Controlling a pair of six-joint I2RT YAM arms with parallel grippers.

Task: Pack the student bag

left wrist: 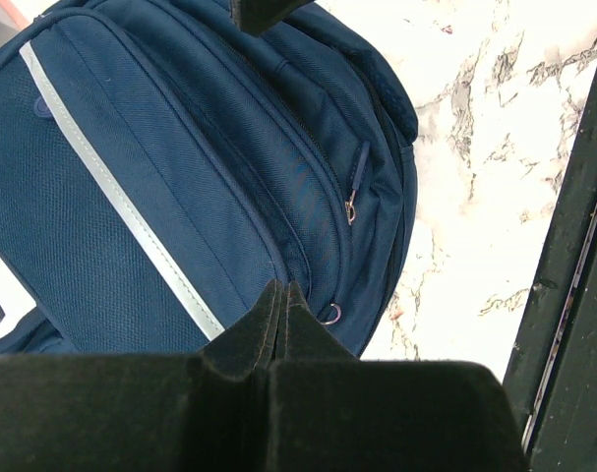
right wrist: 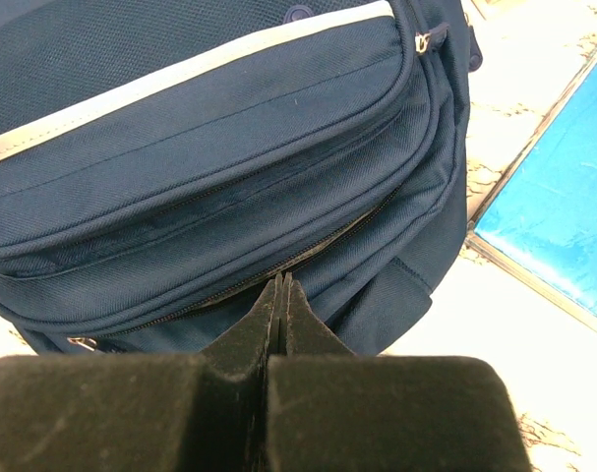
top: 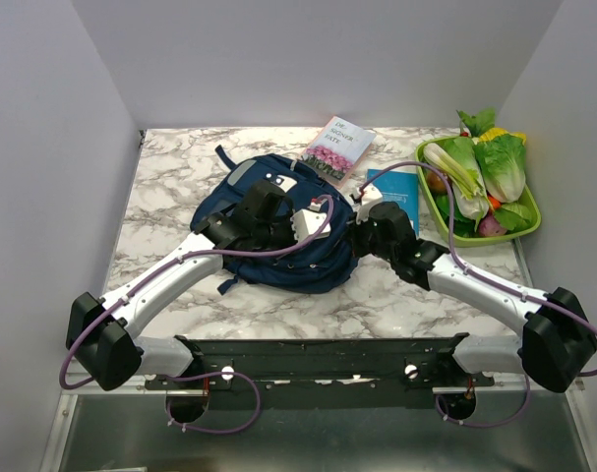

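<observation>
The navy student bag [top: 308,271] lies on its side on the marble-patterned table, partly under both arms. Over its front my left gripper is shut, with nothing showing between its fingers. At the bag's right end my right gripper is shut as well, its tips just in front of a long dark zipper [right wrist: 308,254]; whether they touch the cloth I cannot tell. A zipper pull [left wrist: 350,208] hangs on the bag's side. Beyond the bag lies a book with pink flowers [top: 337,149], and to the right a blue book [top: 401,190], partly behind my right arm.
A green basket [top: 530,228] heaped with vegetables fills the back right. Clear tabletop [top: 278,315] shows in front of the bag and at the far left. Grey walls close in the sides and back.
</observation>
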